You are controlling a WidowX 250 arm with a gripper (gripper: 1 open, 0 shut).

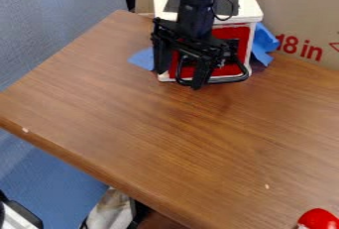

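My black gripper (185, 74) hangs at the top centre of the camera view, in front of a white and red box-like base (225, 37) at the back of the wooden table (146, 154). Its fingers point downward. Whether they are open or shut, or have anything between them, is hard to tell. A red rounded object (318, 220) is partly visible at the bottom right corner.
Blue tape (265, 42) lies beside the base. A cardboard panel (302, 10) stands behind at the right. The middle and front of the tabletop are clear. The table's left edge runs diagonally, with blue floor beyond.
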